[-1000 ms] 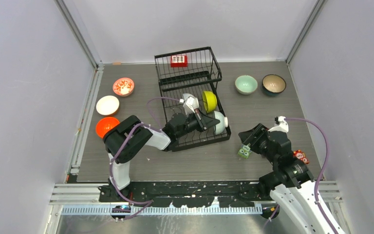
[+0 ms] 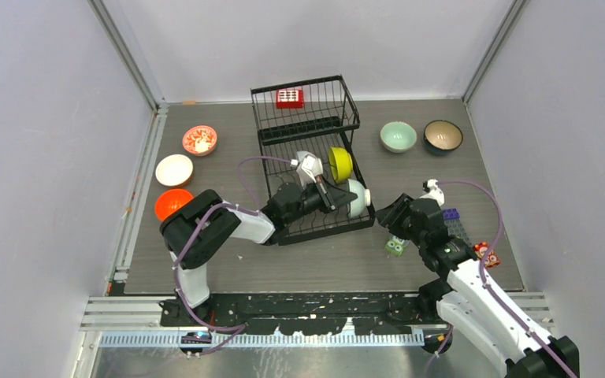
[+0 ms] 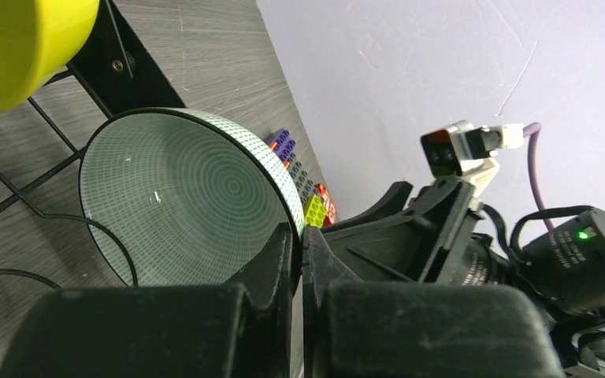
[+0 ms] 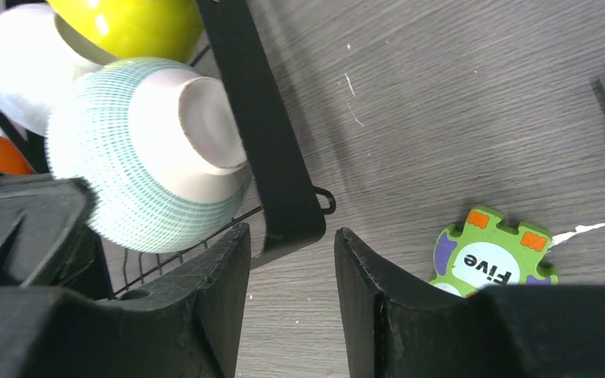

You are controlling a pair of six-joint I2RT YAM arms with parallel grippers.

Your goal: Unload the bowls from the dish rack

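Note:
A white-and-green bowl (image 3: 181, 197) stands on its side in the right part of the black dish rack (image 2: 327, 232), its base facing right. My left gripper is shut on its rim, which passes between the fingertips. Behind it in the rack are a yellow bowl (image 2: 340, 163) and a white bowl (image 4: 24, 63), the white one partly hidden in the top view. To the right of the rack, my right gripper is open, its fingers apart and empty, pointing at the rack corner near the bowl's base.
Orange-patterned (image 2: 200, 140), white (image 2: 174, 170) and orange (image 2: 173, 203) bowls stand left of the rack. At the back right sit a green bowl (image 2: 398, 137) and a dark-rimmed bowl (image 2: 443, 136). A green toy block (image 4: 484, 256) lies below the right gripper.
My right gripper has moved left, closer to the rack and the bowl's base. The left gripper has stayed nearly still at the bowl's rim.

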